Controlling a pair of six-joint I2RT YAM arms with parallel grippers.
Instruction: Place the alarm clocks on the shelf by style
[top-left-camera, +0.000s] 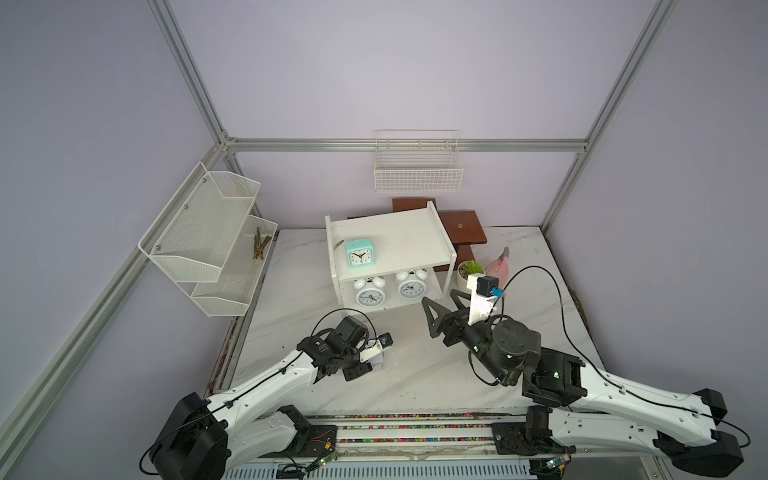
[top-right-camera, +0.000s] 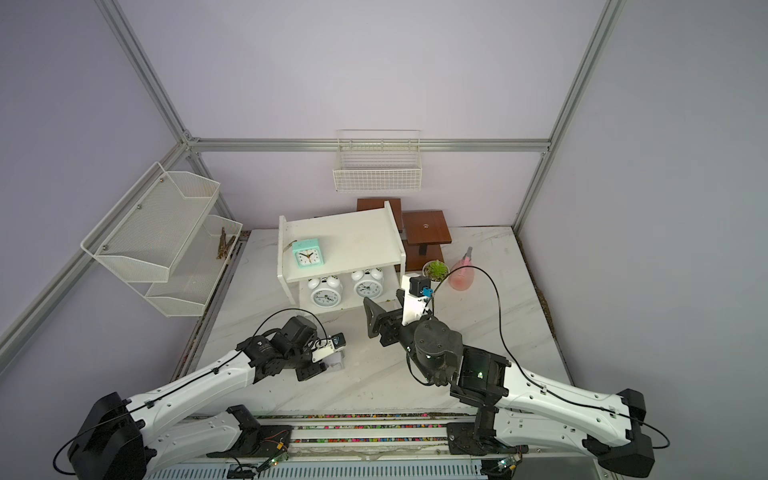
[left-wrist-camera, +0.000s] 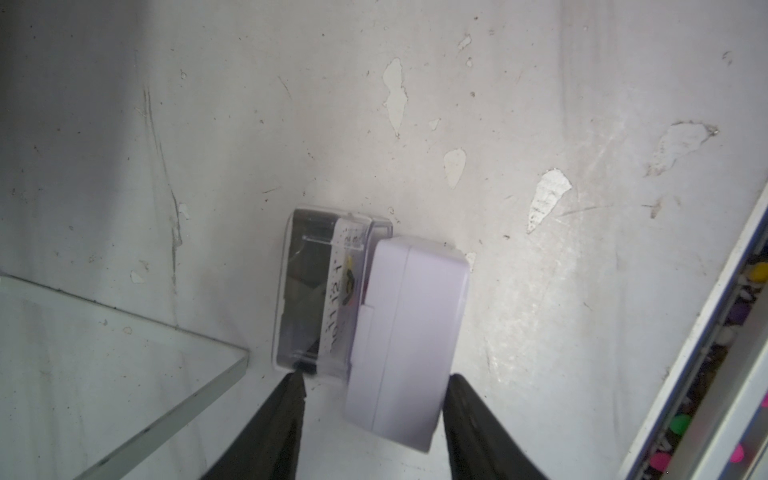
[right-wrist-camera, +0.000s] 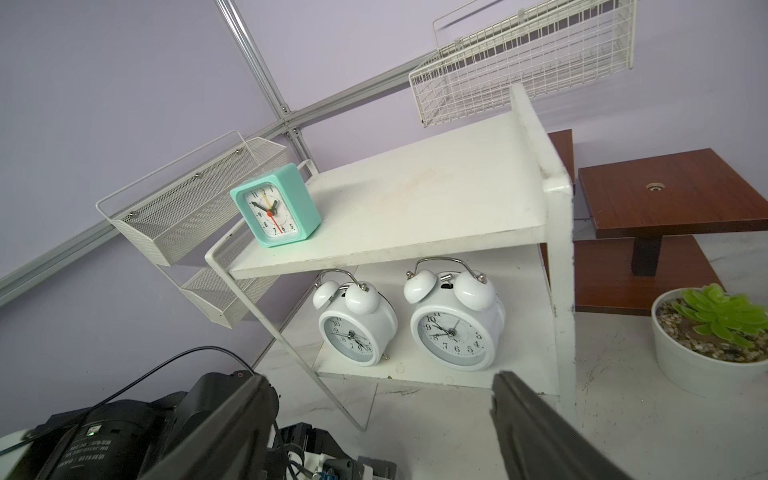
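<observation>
A white two-level shelf (top-left-camera: 400, 232) carries a mint square alarm clock (right-wrist-camera: 276, 206) on top and two white twin-bell clocks, left (right-wrist-camera: 356, 332) and right (right-wrist-camera: 456, 332), below. In the left wrist view a pale lilac boxy item (left-wrist-camera: 408, 336) and a clear-cased item (left-wrist-camera: 308, 280), their style unclear, lie side by side on the table. My left gripper hovers there, open, with its fingers either side of the lilac item's end. My right gripper hangs open and empty in front of the shelf's right part.
A plant pot (right-wrist-camera: 704, 360), pink spray bottle (top-right-camera: 461, 276) and brown wooden stand (top-right-camera: 425, 226) stand at the right of the shelf. Wire baskets (top-left-camera: 200, 232) hang on the left and back walls. The table's front middle is fairly clear.
</observation>
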